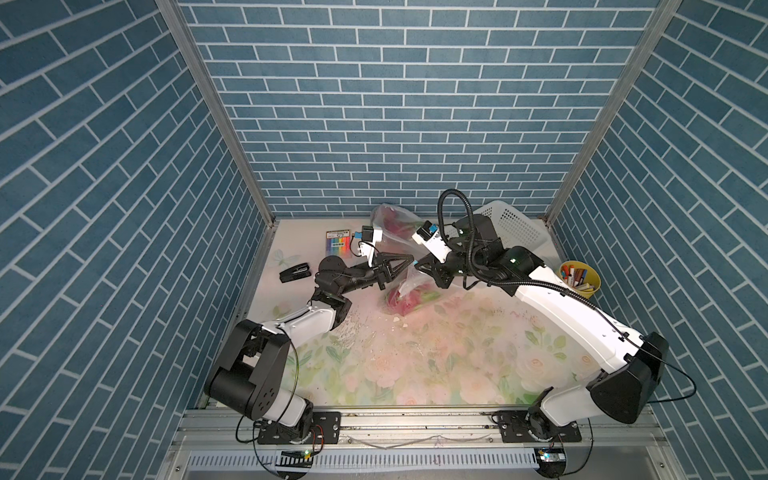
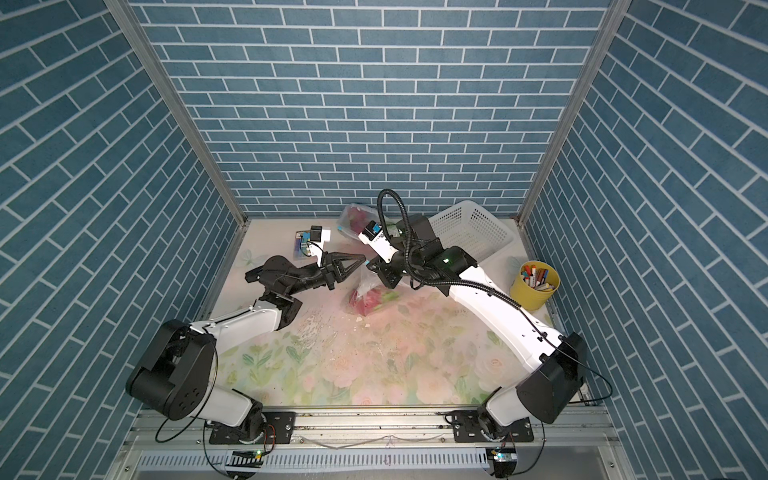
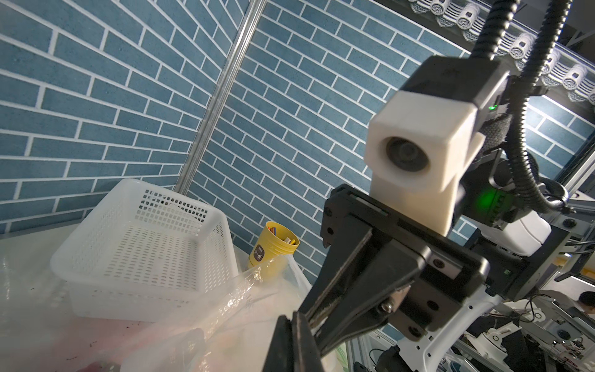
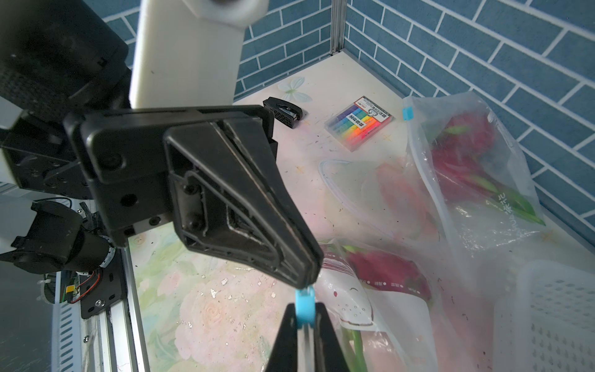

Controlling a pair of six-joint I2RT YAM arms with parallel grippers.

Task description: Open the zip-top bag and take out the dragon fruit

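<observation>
A clear zip top bag (image 4: 347,297) with a pink dragon fruit (image 4: 387,272) inside lies mid-table; the fruit (image 1: 404,302) also shows below the grippers in the top left view. The bag's blue slider (image 4: 304,305) sits between the fingertips of my right gripper, which is shut on it. Just above the slider, the fingertips of my left gripper are pressed together; whether they pinch thin film is hidden. Both grippers almost touch over the bag, the left (image 1: 411,258) coming from the left side. The opening of the bag cannot be made out.
Behind lies a second clear bag (image 4: 483,167) with pink fruit and its own blue slider. A white basket (image 3: 148,241) and a yellow pen bucket (image 2: 533,286) stand to the right. A stapler (image 1: 295,273) and colour pens (image 1: 337,242) lie left. The front table is clear.
</observation>
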